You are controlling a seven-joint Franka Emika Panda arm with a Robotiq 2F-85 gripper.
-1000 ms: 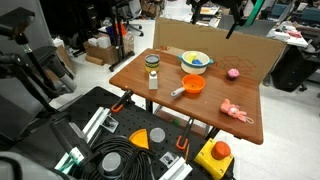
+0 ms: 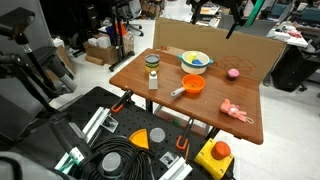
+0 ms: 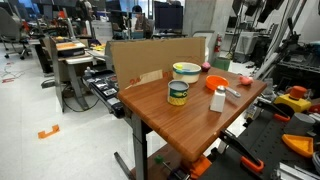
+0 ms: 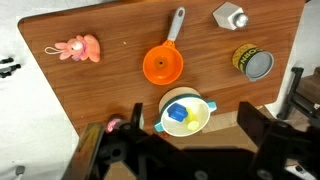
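My gripper (image 2: 212, 22) hangs open, high above the back of the wooden table (image 2: 216, 115), with nothing between its fingers. Below it in the wrist view, a white bowl with blue handles (image 4: 166, 104) contains a blue piece (image 4: 177, 112) and a yellow one (image 4: 193, 122). An orange pan (image 4: 162, 65) lies in front of the bowl. Near one end of the table is a pink plush toy (image 4: 77, 47). Toward the other end stand a can (image 4: 258, 64) and a white-sided bottle (image 4: 230, 16). A small pink round object (image 2: 233, 73) sits behind the toy, partly covered by a finger in the wrist view.
A cardboard panel (image 3: 155, 57) rises along the table's back edge. In front of the table, a dark surface carries black cables (image 2: 112, 158), clamps and a yellow box with a red button (image 2: 214, 158). Bare wood lies between the pan and the plush toy.
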